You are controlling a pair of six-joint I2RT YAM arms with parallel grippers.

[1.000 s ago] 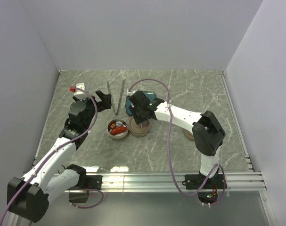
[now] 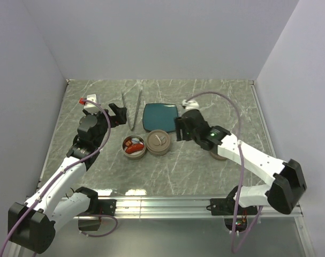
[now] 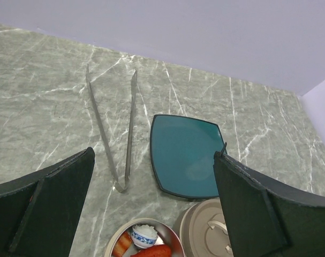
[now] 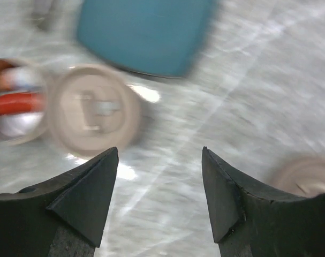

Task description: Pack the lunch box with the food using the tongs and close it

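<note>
A round metal bowl (image 2: 125, 153) holds food: a red sausage (image 2: 135, 148), an orange piece and a small blue-white item. Touching its right side is a round beige container with a handled lid (image 2: 158, 142). Another beige round lid or container (image 4: 307, 176) lies at the lower right of the right wrist view. Behind them rests a teal tray (image 2: 160, 116), empty. My left gripper (image 2: 119, 114) stands open over the left part of the table, nothing between its fingers. Open and empty too, my right gripper (image 2: 182, 129) hovers right of the lidded container.
Metal tongs (image 3: 125, 160) lie on the marble table (image 2: 194, 171) left of the teal tray, their arms spread toward the back. Walls bound the table behind and on the right. Free room lies at the front middle and back right.
My right gripper has moved off to the right from above the lidded container, which stays in its place beside the bowl. The left arm has kept still.
</note>
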